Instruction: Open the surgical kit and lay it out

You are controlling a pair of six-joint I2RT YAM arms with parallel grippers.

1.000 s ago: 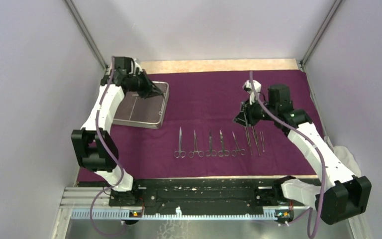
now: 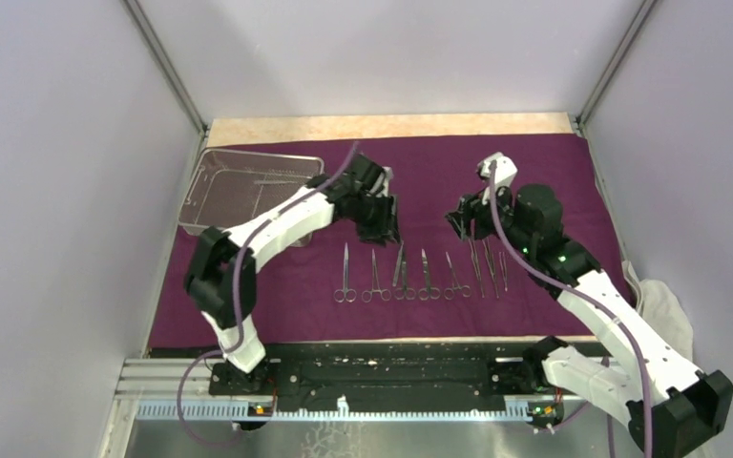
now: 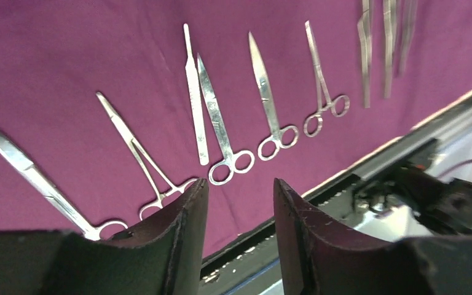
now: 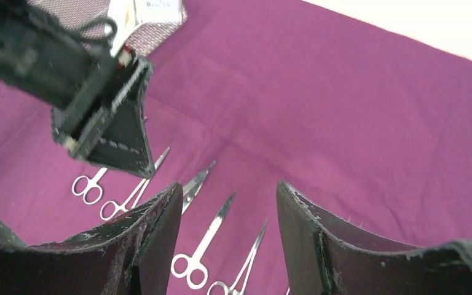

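A row of steel scissors and clamps lies on the purple cloth. A flat handle lies among them, beside scissors. Several thin instruments lie at the right end. My left gripper is over the middle of the row, open and empty. My right gripper is open and empty above the right part of the row. The metal tray at the back left has at least one long instrument inside, partly hidden by the left arm.
The back middle and right of the cloth are clear. The left gripper's body is close in front of the right wrist camera. A crumpled light cloth lies beyond the right edge.
The left arm has moved right from the tray to over the row. A flat handle has appeared beside the middle scissors. The right arm moved slightly right.
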